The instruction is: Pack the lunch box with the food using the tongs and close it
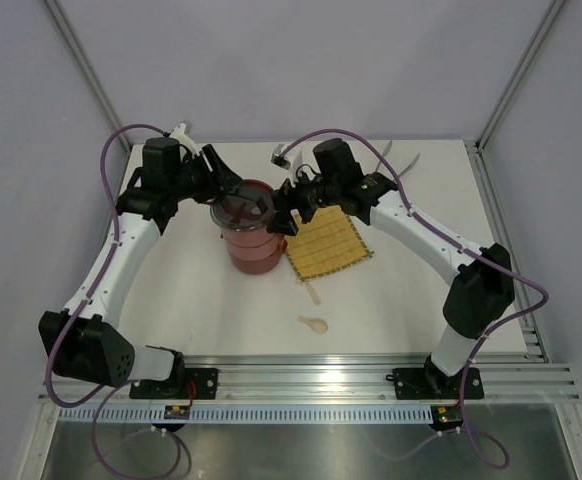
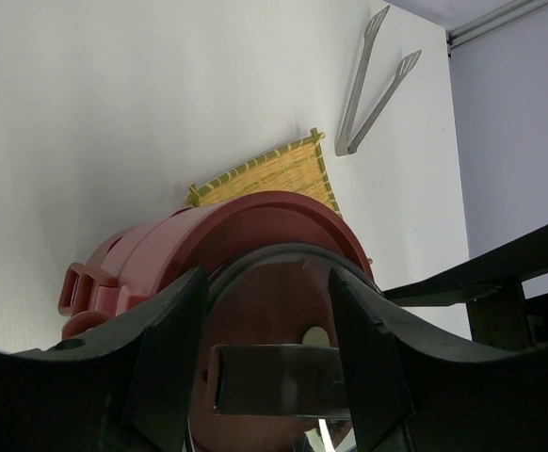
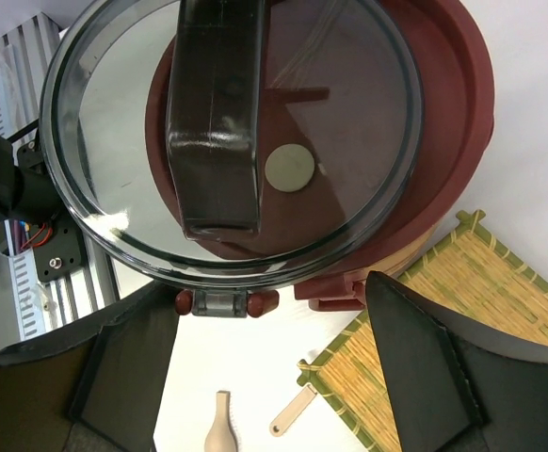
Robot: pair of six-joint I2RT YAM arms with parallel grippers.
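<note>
A red lunch box (image 1: 254, 255) stands at the table's centre with a glass lid (image 3: 349, 188) over its top. The lid has a dark bar handle (image 3: 213, 122) and looks slightly offset from the red rim. My left gripper (image 1: 221, 170) is at the lid's upper left, its fingers apart above the lid near the handle. My right gripper (image 1: 286, 210) is at the lid's right edge, fingers apart, with a red-tipped latch (image 3: 227, 303) between them; whether it grips this is unclear.
A bamboo mat (image 1: 326, 250) lies right of the box. Metal tongs (image 2: 354, 108) lie at the back right. A wooden spoon (image 1: 313, 324) and another wooden utensil lie in front. The table's left front is clear.
</note>
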